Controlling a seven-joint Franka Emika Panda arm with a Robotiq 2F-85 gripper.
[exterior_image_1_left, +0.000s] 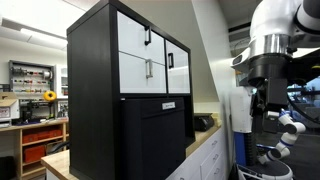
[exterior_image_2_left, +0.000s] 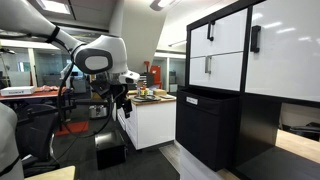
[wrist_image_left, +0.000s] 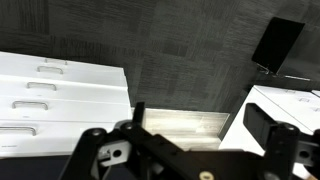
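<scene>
My gripper is open in the wrist view; its two dark fingers stand wide apart with nothing between them. In exterior view 2 the gripper (exterior_image_2_left: 116, 110) hangs pointing down, to the left of the black cabinet (exterior_image_2_left: 258, 90) and apart from it. The cabinet has white fronts (exterior_image_1_left: 133, 38) with dark and silver handles, all appearing closed. A black bin (exterior_image_1_left: 155, 136) with a small white label fills the lower compartment. In exterior view 2 that bin (exterior_image_2_left: 205, 128) sits below the white fronts.
Below the gripper, the wrist view shows dark floor (wrist_image_left: 190, 60), white drawers (wrist_image_left: 55, 105) with silver handles at left, and a white surface (wrist_image_left: 285, 105) at right. A small dark device (exterior_image_1_left: 205, 122) rests on the counter beside the cabinet. Open space surrounds the gripper.
</scene>
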